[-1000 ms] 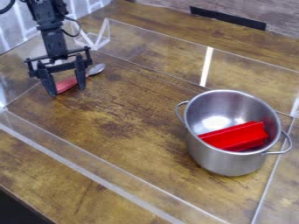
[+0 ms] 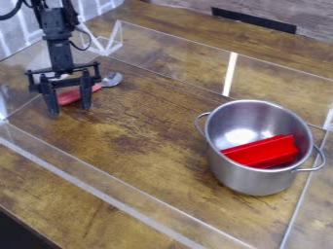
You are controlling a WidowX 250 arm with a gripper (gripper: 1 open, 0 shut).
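The black gripper (image 2: 68,99) is low at the left of the table, over a pink-red handled utensil (image 2: 92,90) with a small silver head at its right end. The fingers straddle the handle; whether they touch or grip it cannot be told. A large steel pot (image 2: 240,173) with two side handles stands at the right, holding a red block (image 2: 260,151).
The wooden table (image 2: 136,170) is clear through the middle and front. Pale tape lines and clear edging run across it. The arm occupies the upper left.
The gripper has shifted slightly and sits a little lower around the pink-red utensil than about a second ago. The pot is unchanged.
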